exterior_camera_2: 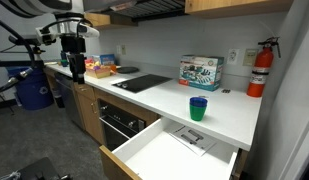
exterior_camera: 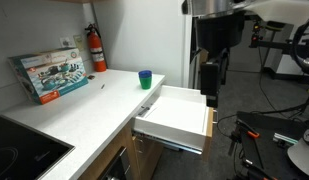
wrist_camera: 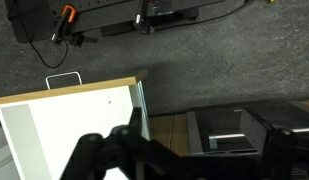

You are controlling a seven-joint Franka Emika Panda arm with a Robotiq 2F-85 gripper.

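Observation:
My gripper stands open in the wrist view, its two dark fingers wide apart with nothing between them. In exterior view 1 the gripper [exterior_camera: 209, 84] hangs in the air at the near side of a pulled-out drawer [exterior_camera: 174, 122]. The drawer [wrist_camera: 79, 130] has a white inside and a wooden front, and lies to the left in the wrist view. A flat grey item [exterior_camera_2: 194, 139] is at its back. On the white counter stands a green cup [exterior_camera_2: 197, 113] with a blue one [exterior_camera_2: 199, 101] showing at its top.
A picture box [exterior_camera: 52, 72] and a red fire extinguisher [exterior_camera: 96, 48] stand at the back of the counter [exterior_camera: 89, 115]. A black cooktop [exterior_camera: 19, 150] is at the near end. Dark open floor [wrist_camera: 229, 65] lies beside the drawer.

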